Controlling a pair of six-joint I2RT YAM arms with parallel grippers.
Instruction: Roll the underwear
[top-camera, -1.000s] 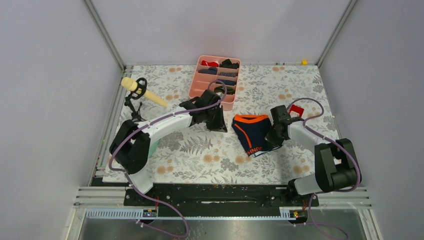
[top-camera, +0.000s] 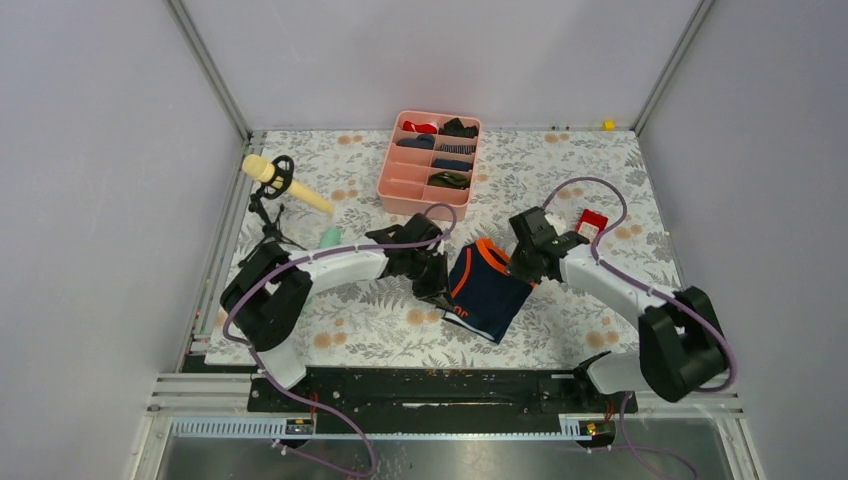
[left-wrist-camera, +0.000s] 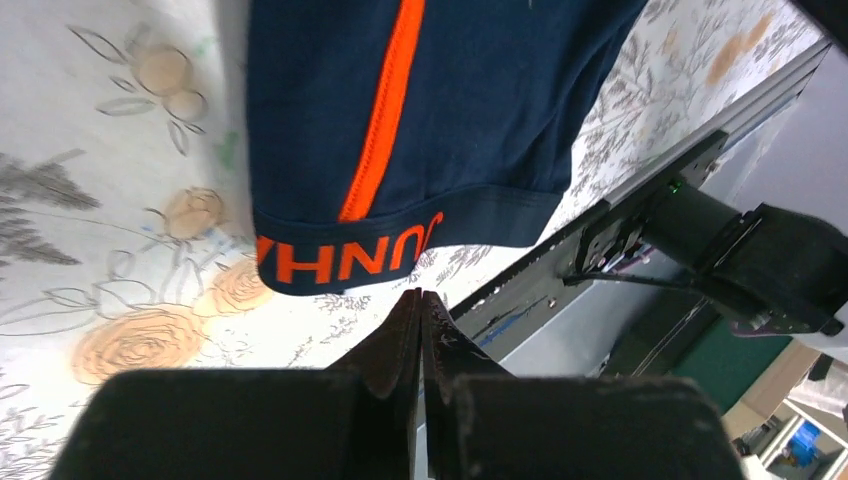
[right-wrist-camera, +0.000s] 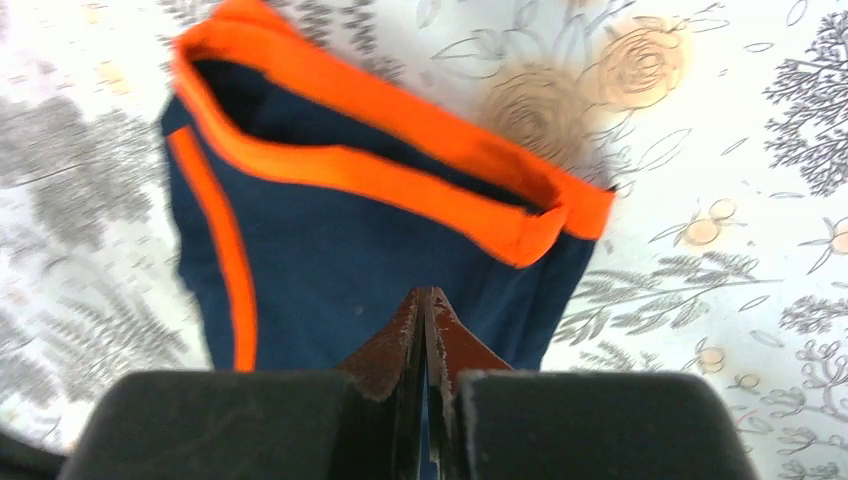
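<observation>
Dark navy underwear (top-camera: 492, 298) with orange trim lies spread on the patterned table, turned at a slant between my two arms. Its lettered band (left-wrist-camera: 345, 258) shows in the left wrist view, just beyond my left gripper. That gripper is shut, with nothing visible between its fingers. In the right wrist view the orange-edged opening (right-wrist-camera: 350, 170) gapes slightly. My right gripper appears over the navy cloth near that end, also shut and showing nothing gripped. Whether its tips touch the cloth I cannot tell.
A pink divided box (top-camera: 403, 190) holding several rolled garments stands at the back centre. A red item (top-camera: 592, 222) lies at the right, partly by my right arm. A yellow roller (top-camera: 312, 196) stands at the left. A pale green item lies on the front left table, partly under my left arm.
The underwear has shifted left and turned aslant. My right gripper has moved a little left. The left gripper has come down toward the lettered end.
</observation>
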